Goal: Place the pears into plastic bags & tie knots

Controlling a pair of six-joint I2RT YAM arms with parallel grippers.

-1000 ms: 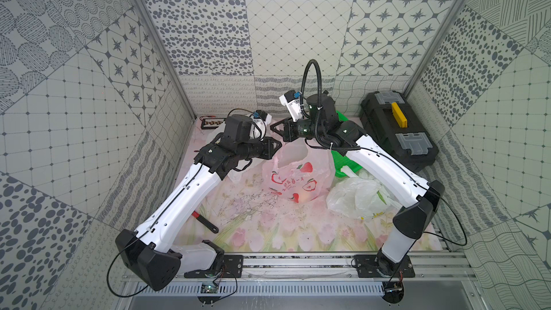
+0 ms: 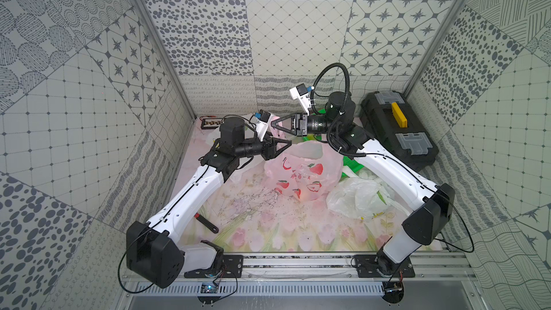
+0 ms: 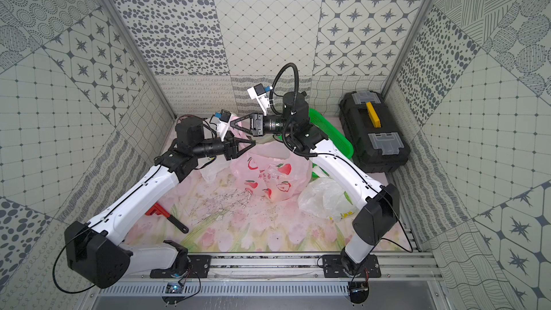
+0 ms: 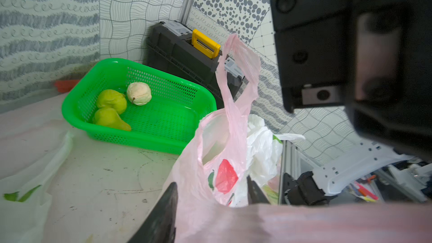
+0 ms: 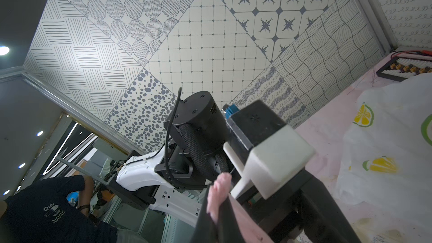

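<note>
A pink plastic bag with red fruit prints [image 2: 304,178] stands upright in the middle of the table, its handles raised between the grippers. My right gripper is shut on a strip of pink plastic. Just below and left of it, my left gripper [image 2: 284,148] is part open among the pink film, which crosses its view. The left wrist view shows two yellow pears [image 4: 112,122] and a pale round fruit [image 4: 139,93] in a green basket [image 4: 180,85].
A black toolbox [image 2: 413,155] stands at the back right. White bags [image 2: 358,198] lie beside the pink one. A red tool [image 3: 172,221] with a black handle lies front left, and an abacus [image 5: 405,67] at the back left. The front middle is clear.
Both arms have shifted a little; my left gripper has moved right, beneath the right one. The pink bag's top is drawn higher than a second ago.
</note>
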